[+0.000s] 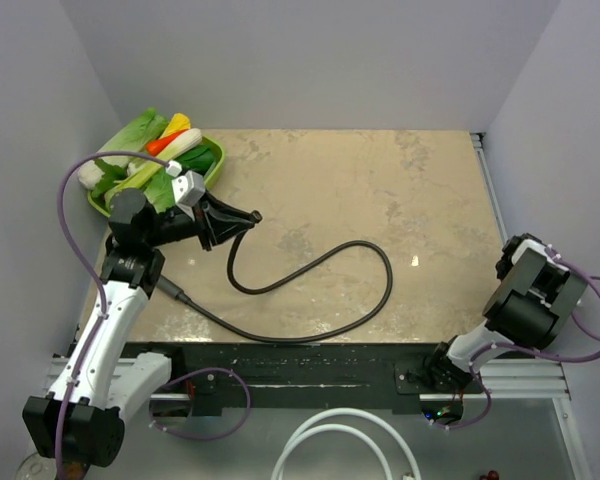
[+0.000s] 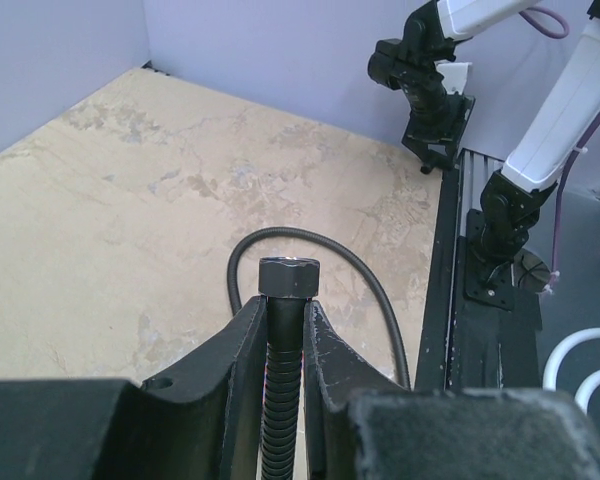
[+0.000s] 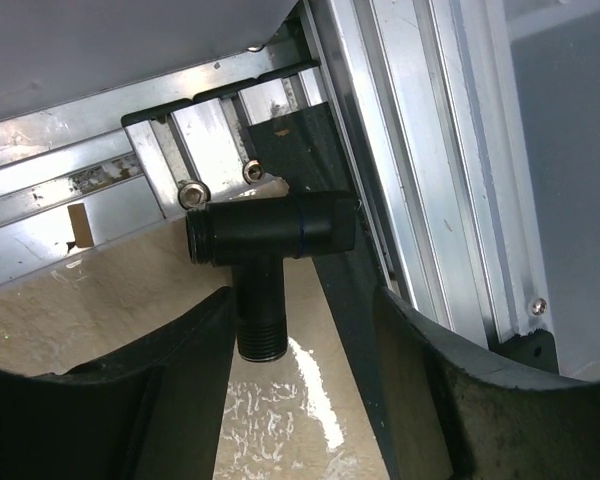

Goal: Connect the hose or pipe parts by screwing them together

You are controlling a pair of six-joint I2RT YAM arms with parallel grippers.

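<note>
The black corrugated hose (image 1: 386, 280) loops across the table (image 1: 350, 180). My left gripper (image 1: 242, 222) is shut on the hose near its end fitting (image 2: 289, 277), which stands up between the fingers in the left wrist view. At the table's right edge, my right gripper is part open, its fingers either side of and just short of a black T-shaped fitting (image 3: 270, 228) beside metal rails, with its threaded stem pointing toward the gripper.
A green basket of vegetables (image 1: 212, 170) stands at the back left. Grey walls border the back and sides. White tubing (image 1: 345, 414) lies below the front edge. The table's centre and back are otherwise clear.
</note>
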